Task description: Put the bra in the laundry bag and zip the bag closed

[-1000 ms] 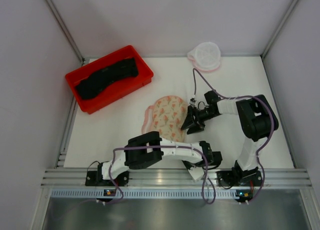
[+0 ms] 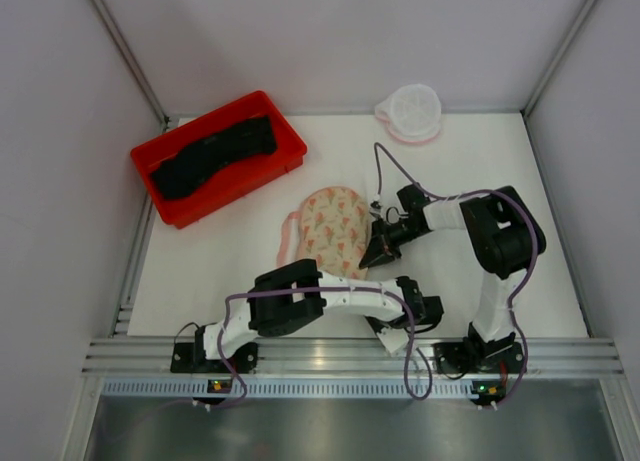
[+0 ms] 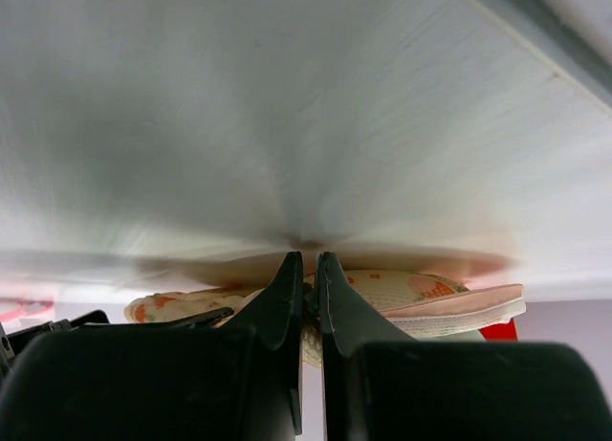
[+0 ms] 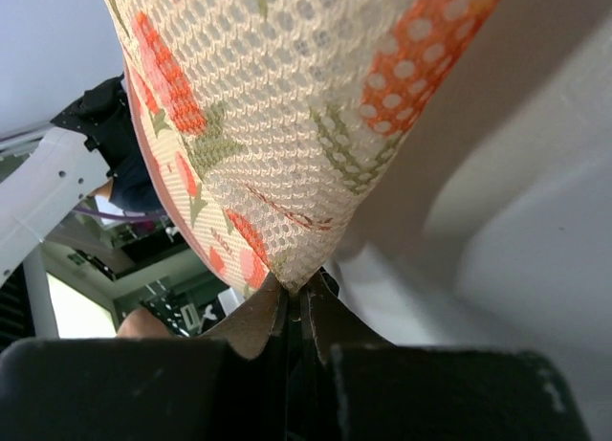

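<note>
The laundry bag (image 2: 333, 229), cream mesh with orange flowers and pink trim, lies near the table's middle, its front end partly behind the left arm. In the right wrist view the mesh (image 4: 277, 125) narrows to a corner pinched at the tips of my right gripper, which is shut. My left gripper is shut as well, with cream fabric showing between its fingers; the bag's flowered cloth (image 3: 421, 286) and pink edge spread to either side. No bra can be made out; whether it is inside the bag, I cannot tell.
At the back left stands a red bin (image 2: 285, 141) holding a black item (image 2: 215, 156). A white mesh piece with pink trim (image 2: 412, 113) lies by the back wall. Both arms crowd the front; the table between bin and bag is bare.
My right gripper has shifted slightly left, and the bag's far end has moved left with it. The left arm stays almost in place.
</note>
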